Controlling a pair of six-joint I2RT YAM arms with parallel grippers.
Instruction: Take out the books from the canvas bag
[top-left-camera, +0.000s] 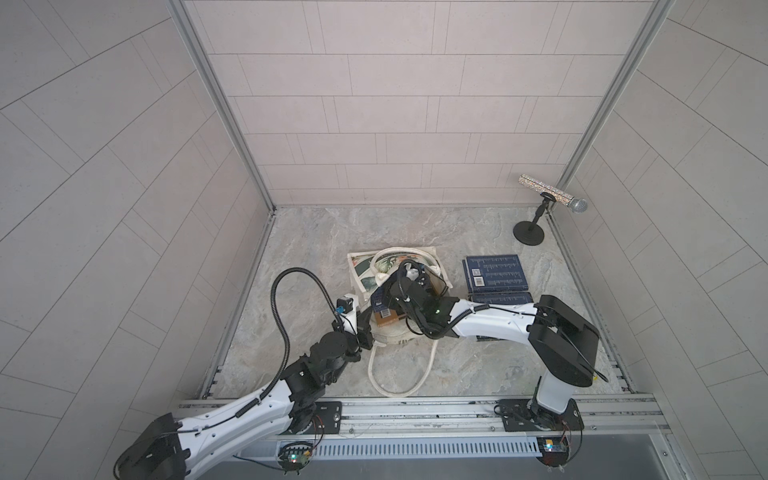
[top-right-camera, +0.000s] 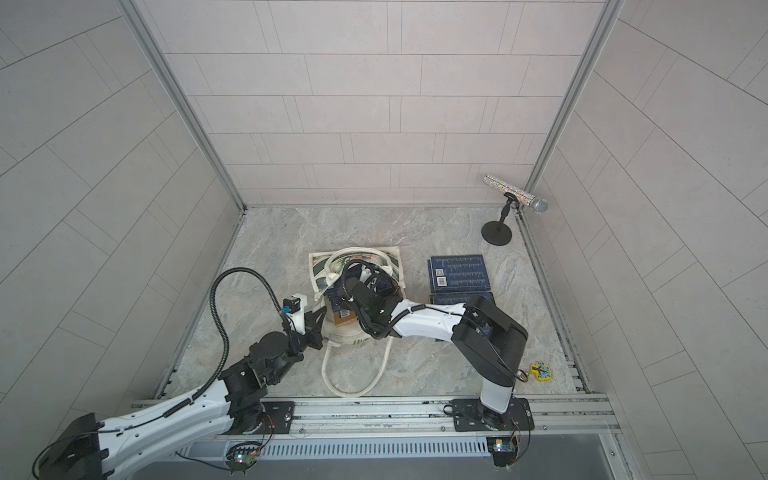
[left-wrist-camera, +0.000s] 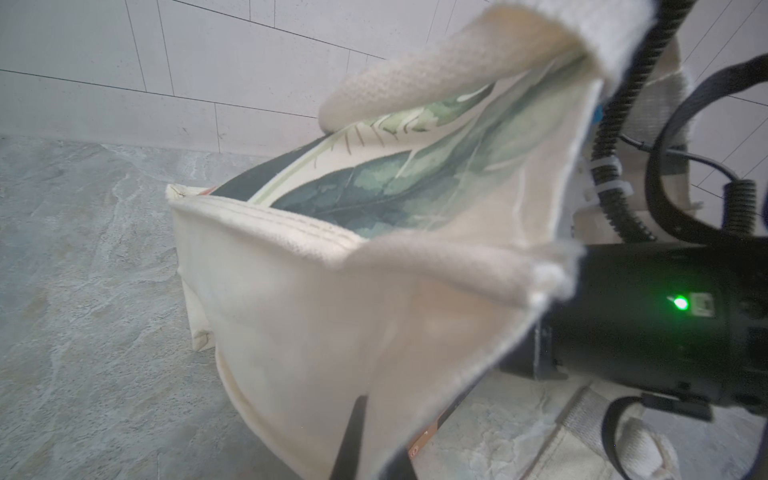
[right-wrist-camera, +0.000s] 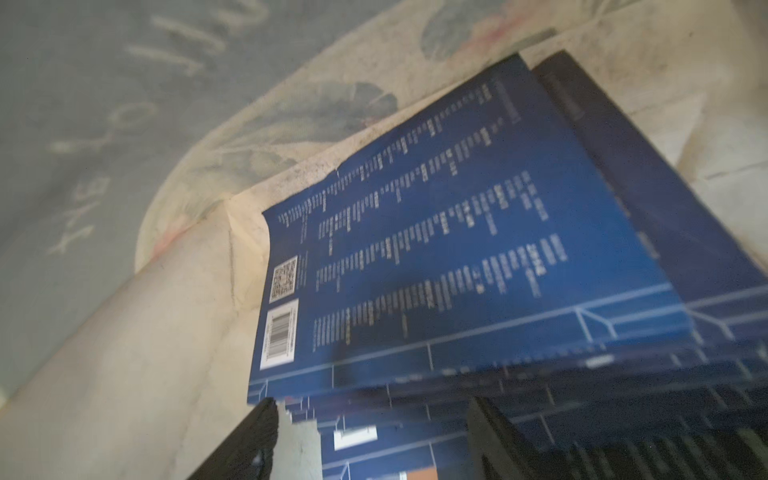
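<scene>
The canvas bag (top-left-camera: 357, 269) lies on the table with its mouth open, its leaf print and pale handle showing. My left gripper is shut on a side edge of the bag's cloth, which stretches up taut in the left wrist view. Inside the bag, dark blue books (right-wrist-camera: 448, 240) lie stacked and slightly fanned, back covers with barcodes up. At the bag's mouth stands my right gripper, open, its fingers (right-wrist-camera: 249, 444) spread at the near edge of the stack. The right arm hides much of the books from above.
Blue books (top-left-camera: 496, 273) lie on the table right of the bag, partly under the right arm (top-left-camera: 500, 320). A microphone on a stand (top-left-camera: 529, 233) is at the back right. The table left of the bag is clear.
</scene>
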